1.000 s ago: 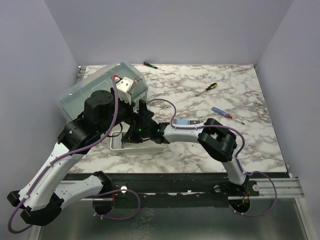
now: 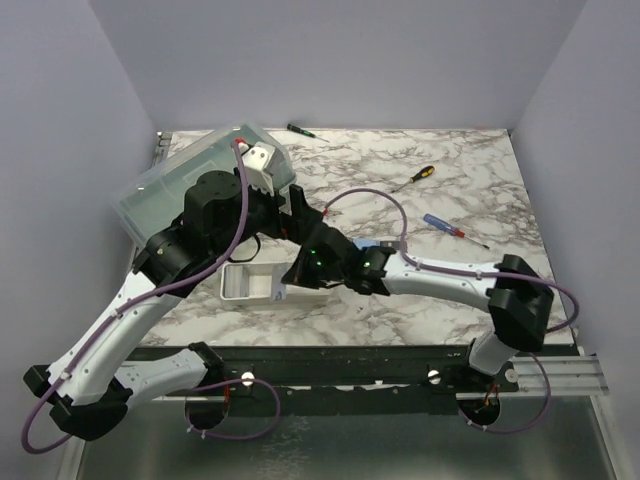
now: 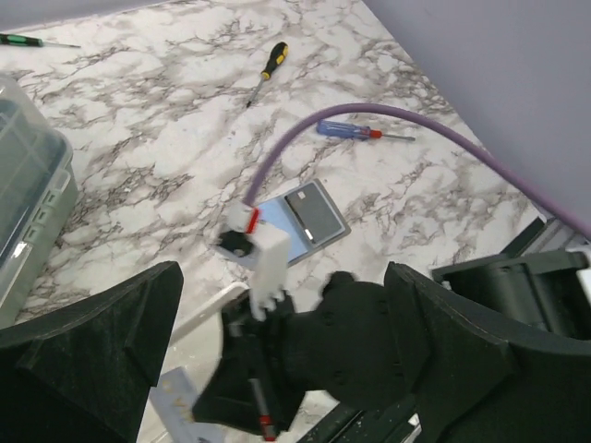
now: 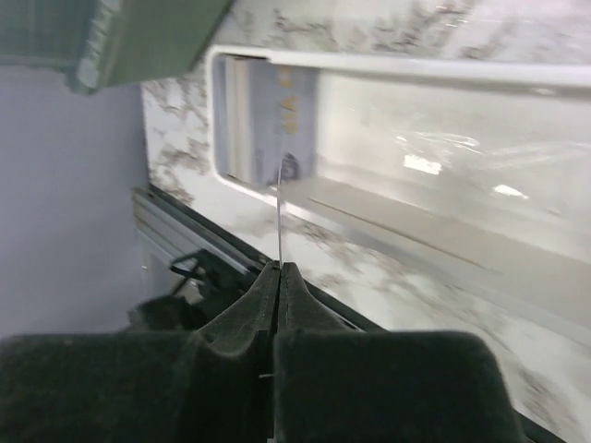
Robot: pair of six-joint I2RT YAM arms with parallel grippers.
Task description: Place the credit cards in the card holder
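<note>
My right gripper is shut on a thin card (image 4: 280,212), seen edge-on in the right wrist view. The top view shows the card's pale face (image 2: 279,282) hanging at the right fingertips, over the white box (image 2: 258,302). More cards (image 4: 288,115) stand packed at one end of that box. The grey and blue card holder (image 3: 325,221) lies flat on the marble table; the right arm partly hides it in the top view. My left gripper is open, its fingers wide apart, with the right arm showing beyond the gap.
A lidded translucent bin (image 2: 165,195) stands at the back left. Several screwdrivers lie about: a green one (image 2: 300,130), a yellow-black one (image 2: 422,173) and a blue one (image 2: 440,223). The table's right half is mostly bare.
The right gripper has risen and shifted right with the card, away from the card stack. The white box is now farther off from my right gripper. The left arm has shifted slightly.
</note>
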